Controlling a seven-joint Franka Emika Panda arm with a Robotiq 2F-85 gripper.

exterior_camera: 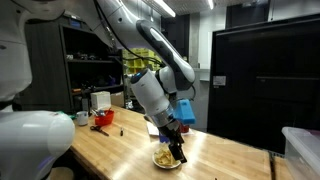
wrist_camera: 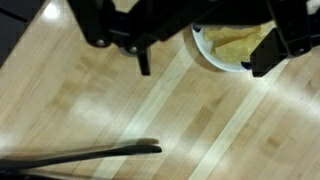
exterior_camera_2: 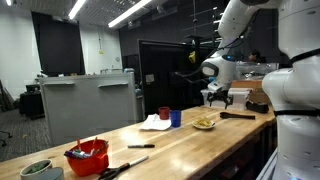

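A white plate (exterior_camera: pixel 157 164) of yellow, chip-like pieces (wrist_camera: pixel 238 44) sits on the wooden table. My gripper points down well above the table and is open, its two dark fingers well apart. In the wrist view the plate is at the top right, partly covered by the right finger, and bare wood shows between the fingertips. From the first exterior view, the gripper (exterior_camera: pixel 178 153) hangs over the plate's right side. It touches neither the plate nor the pieces.
A black long-handled tool (wrist_camera: pixel 90 155) lies near the gripper. A blue cup (exterior_camera_2: pixel 175 118), a red mug (exterior_camera_2: pixel 164 112) and a white cloth (exterior_camera_2: pixel 154 123) stand or lie farther along. A red basket (exterior_camera_2: pixel 87 160) holds several items. Bare wood surrounds the plate's near side.
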